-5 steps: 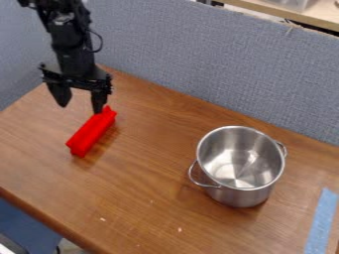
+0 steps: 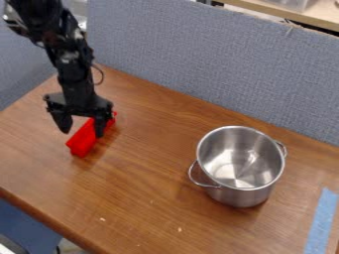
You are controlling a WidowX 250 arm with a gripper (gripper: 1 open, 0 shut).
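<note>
A red elongated block [image 2: 81,141] lies diagonally on the wooden table [image 2: 159,198] at the left. The black gripper [image 2: 82,127] is low over it, its fingers spread apart on either side of the block's upper part; whether they touch it is hard to tell. A steel pot [image 2: 240,166] with two handles stands empty on the right.
A grey padded partition [image 2: 212,60] runs along the back. A strip of blue tape [image 2: 320,220] is at the right front. The middle and front of the table are clear.
The gripper has come down from above the red block to a low position around it. The block and pot look unmoved.
</note>
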